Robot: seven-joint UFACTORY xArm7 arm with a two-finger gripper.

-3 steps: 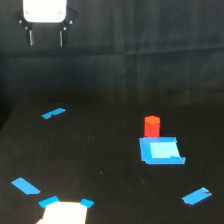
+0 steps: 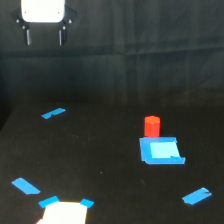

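A white gripper [image 2: 45, 35] hangs at the top left, its two fingers apart, with nothing visible between them. On the dark surface at the right stands a red block [image 2: 152, 126], just behind a light square pad [image 2: 163, 150] edged with blue tape. A pale object [image 2: 64, 213], cut off by the bottom edge of the view, lies at the lower left beside blue tape.
Short blue tape strips lie at the left [image 2: 54, 113], lower left [image 2: 25, 186] and lower right [image 2: 197, 196]. The middle of the dark surface is clear, and a dark cloth backdrop fills the rear.
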